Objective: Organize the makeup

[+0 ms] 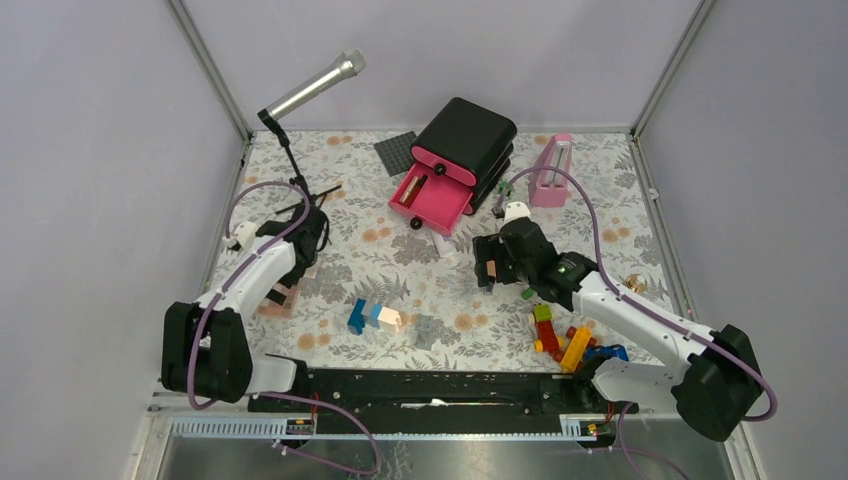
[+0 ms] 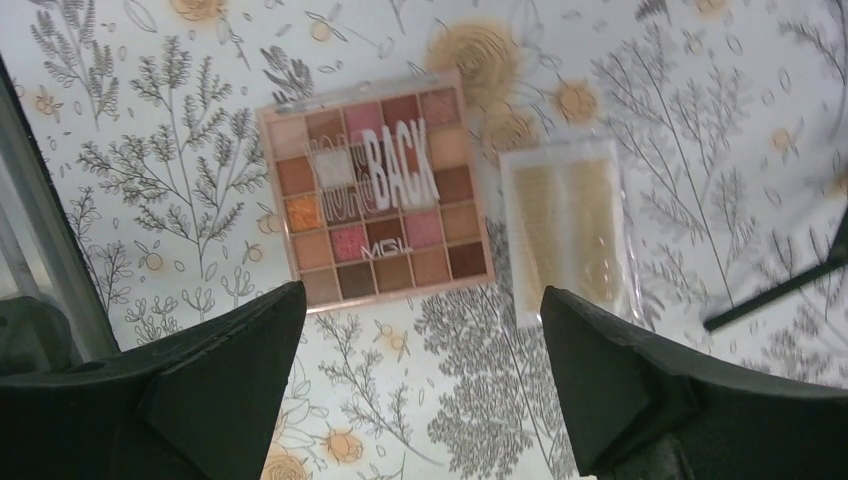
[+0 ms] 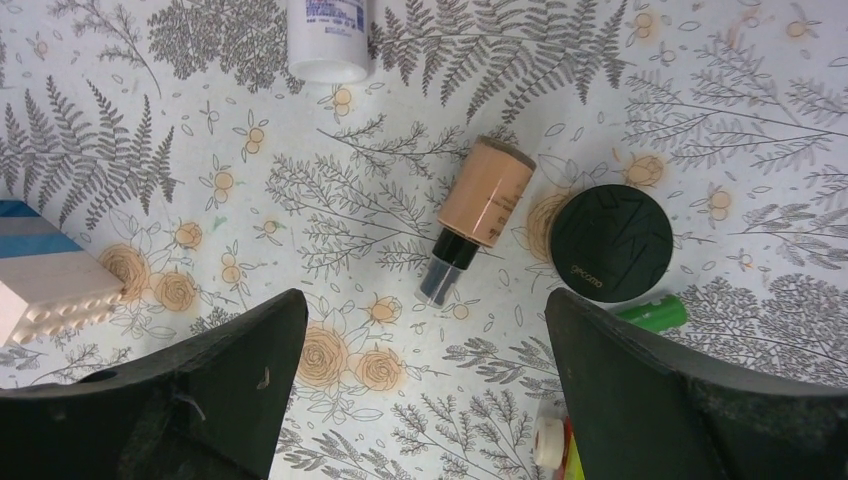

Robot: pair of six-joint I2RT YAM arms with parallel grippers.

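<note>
Below my open left gripper lies an eyeshadow palette (image 2: 380, 190) with a clear lid, and a flat beige compact (image 2: 568, 230) rests to its right. My right gripper hangs open over a bottle of foundation (image 3: 486, 192) lying on its side, dark neck towards me. Beside that bottle is a round black compact (image 3: 611, 243). A white tube (image 3: 328, 40) shows at the top of the right wrist view. In the top view the pink drawer (image 1: 446, 204) of the black organizer (image 1: 465, 140) is pulled out, with a brown stick-like item inside.
A microphone (image 1: 318, 84) on a stand rises at the back left. Toy blocks lie front right, including a yellow block (image 1: 575, 349), and a white block (image 1: 390, 319) sits front centre. A pink holder (image 1: 551, 172) stands back right.
</note>
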